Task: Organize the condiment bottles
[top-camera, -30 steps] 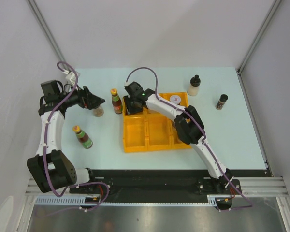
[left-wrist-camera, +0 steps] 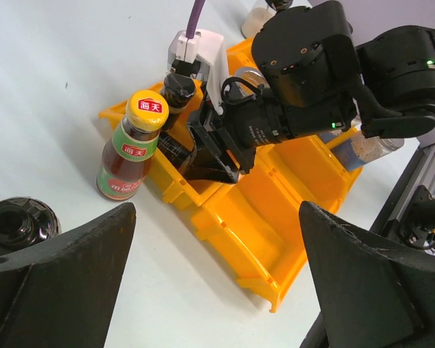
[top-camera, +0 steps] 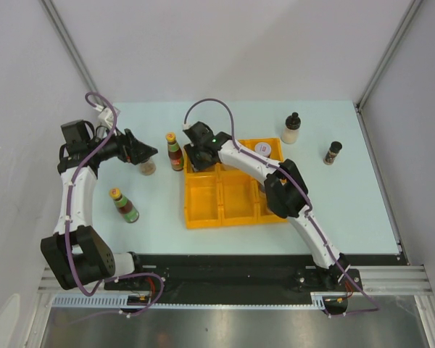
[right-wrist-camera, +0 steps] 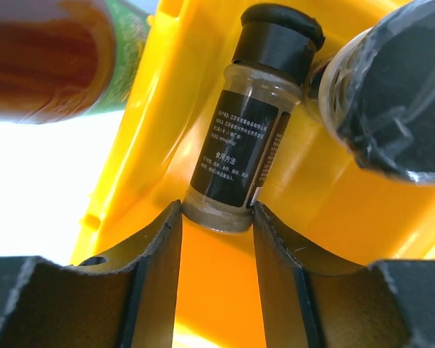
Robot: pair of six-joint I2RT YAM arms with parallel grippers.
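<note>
My right gripper (top-camera: 199,156) is down in the back-left compartment of the yellow organizer (top-camera: 203,221). A black-capped spice jar (right-wrist-camera: 235,145) lies there, its clear base between or at my right fingertips; whether they hold it I cannot tell. A larger dark-lidded bottle (right-wrist-camera: 391,94) is beside it. A red-labelled sauce bottle with yellow cap (top-camera: 175,154) stands outside the left wall. My left gripper (top-camera: 138,152) hangs open near a short jar (top-camera: 148,166). Another sauce bottle (top-camera: 125,205) stands at the front left.
A black-capped bottle (top-camera: 291,128) and a small jar (top-camera: 333,152) stand on the right of the white table. Other jars (left-wrist-camera: 366,148) sit in the organizer's right compartments, partly behind the right arm. The table's front middle is clear.
My right arm has shifted slightly toward the back left within the compartment. The left arm has not moved.
</note>
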